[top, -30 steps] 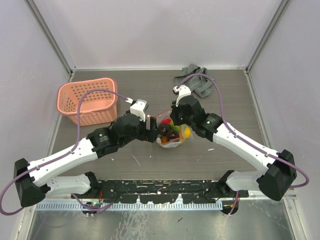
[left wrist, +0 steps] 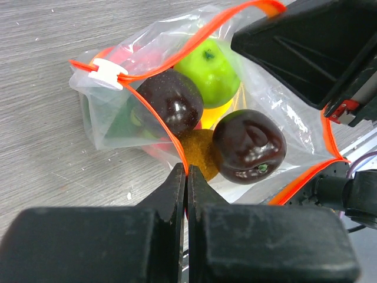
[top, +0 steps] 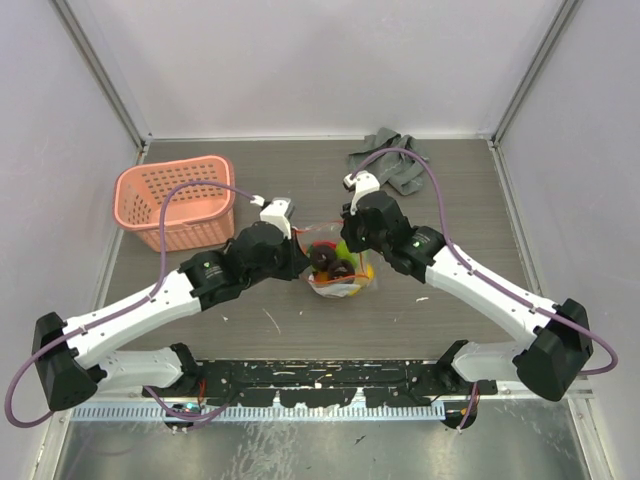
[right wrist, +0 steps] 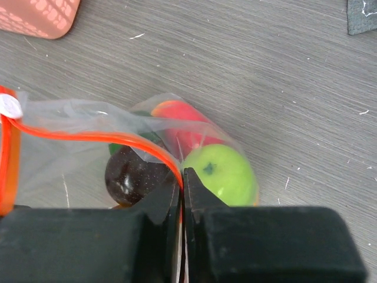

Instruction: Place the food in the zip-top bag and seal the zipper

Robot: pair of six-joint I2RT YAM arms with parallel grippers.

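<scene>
The clear zip top bag (top: 345, 287) with orange zipper edges stands with its mouth spread between my two grippers. Inside lie a dark eggplant-like fruit (left wrist: 250, 147), another dark one (left wrist: 171, 101), a green apple (left wrist: 211, 72), a brown fruit (left wrist: 199, 152), something yellow, and a red piece (right wrist: 184, 125). My left gripper is shut with the bag's orange edge pinched at its tips. The white slider (left wrist: 108, 72) sits at one corner of the zipper. In the right wrist view, my right gripper has its fingers nearly together, the opposite orange edge running between them.
A salmon-coloured basket (top: 224, 200) stands at the back left. A grey cloth (top: 404, 175) lies crumpled at the back right. Bare table shows around the bag, and walls close off the back and sides.
My left gripper was at the bag's left edge with spread fingers; it has since moved slightly right and closed on it. The right arm looks unchanged.
</scene>
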